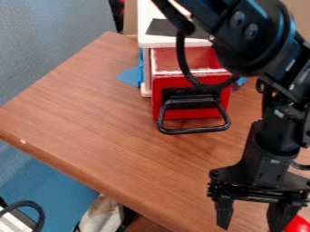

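Note:
My gripper [252,214] points down at the lower right over the wooden table, its two fingers apart and open. A red object [298,226] is partly visible at the bottom right edge, just behind the right finger; whether they touch is unclear.
A red box [182,85] with a black wire handle [190,129] stands at the back, against a white structure [158,36] and blue pieces [129,76]. The left and middle of the wooden table [85,109] are clear. Its front left edge drops to blue flooring.

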